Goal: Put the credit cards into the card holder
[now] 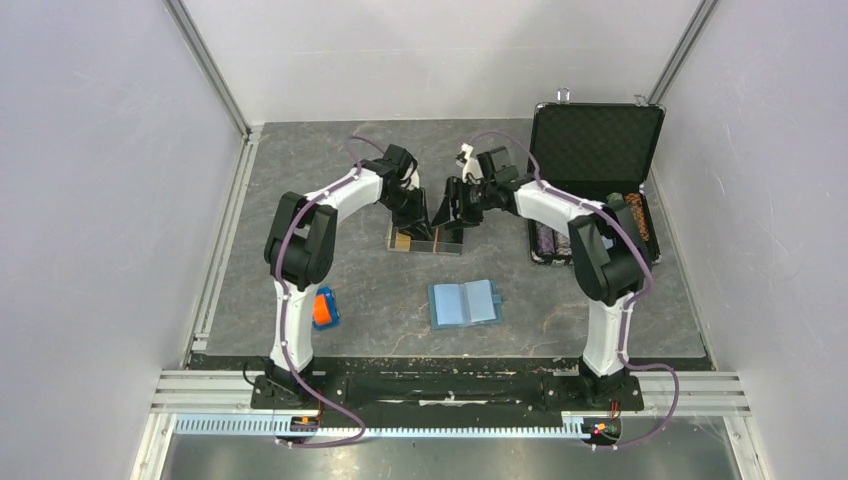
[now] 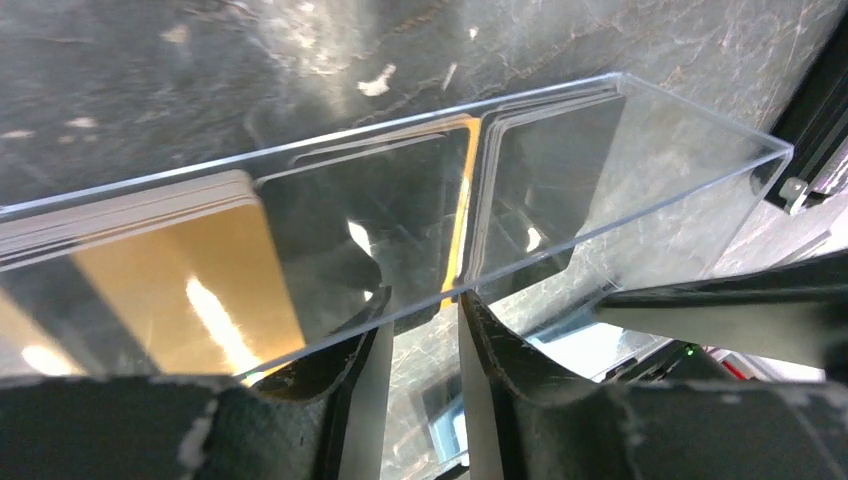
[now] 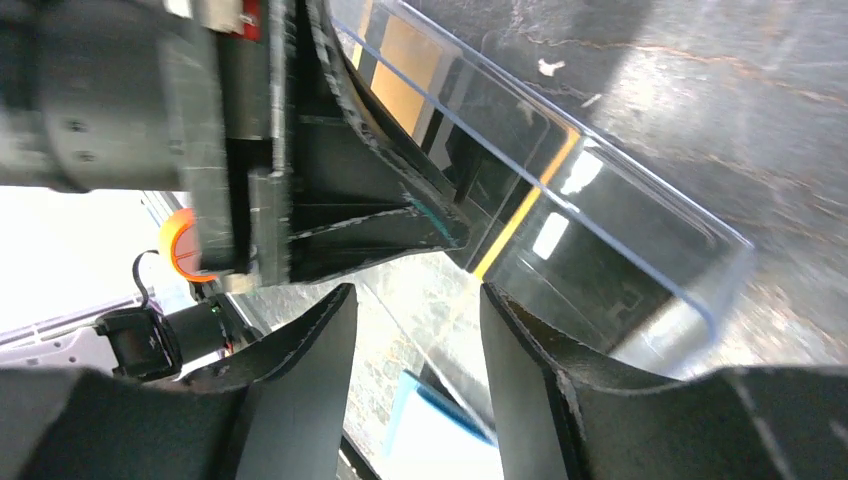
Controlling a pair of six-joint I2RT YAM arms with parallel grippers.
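Observation:
A clear acrylic tray (image 1: pixel 424 250) holds gold and dark cards in slots, seen close in both wrist views with gold cards (image 2: pixel 180 280) and dark cards (image 2: pixel 350 230). My left gripper (image 1: pixel 415 228) is over the tray's left part, its fingertips (image 2: pixel 478 330) at the tray's near wall, with a narrow gap between them. My right gripper is over the right part, open with nothing between its fingers; the other gripper reaches into its view. The blue card holder (image 1: pixel 462 303) lies open nearer the front.
An open black case (image 1: pixel 595 140) with chip stacks stands at the right. An orange and blue object (image 1: pixel 323 308) lies beside the left arm's base. The front middle around the holder is clear.

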